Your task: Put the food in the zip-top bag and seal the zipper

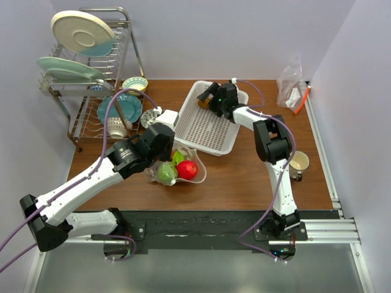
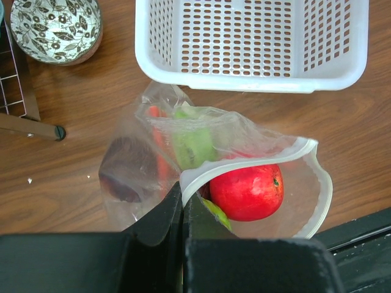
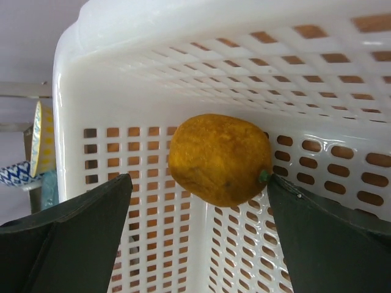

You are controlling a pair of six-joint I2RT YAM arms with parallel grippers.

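Note:
In the left wrist view the clear zip top bag [image 2: 201, 174] lies with its mouth gaping, a red round food [image 2: 247, 192], something green [image 2: 194, 146] and an orange-red stick [image 2: 160, 149] inside. My left gripper is shut on the bag's white rim at one side of the mouth. In the right wrist view an orange-brown round food [image 3: 220, 160] rests in a corner of the white basket [image 3: 140, 97]. My right gripper is open around it, the left finger [image 3: 104, 213] clear of it, the right fingertip close to its side; contact there is unclear.
Left of the basket stands a dish rack [image 1: 91, 91] with plates and bowls. A cup [image 1: 299, 163] is at the right, and a crumpled clear bag [image 1: 292, 85] lies in the back right corner. The front right tabletop [image 1: 244, 189] is bare.

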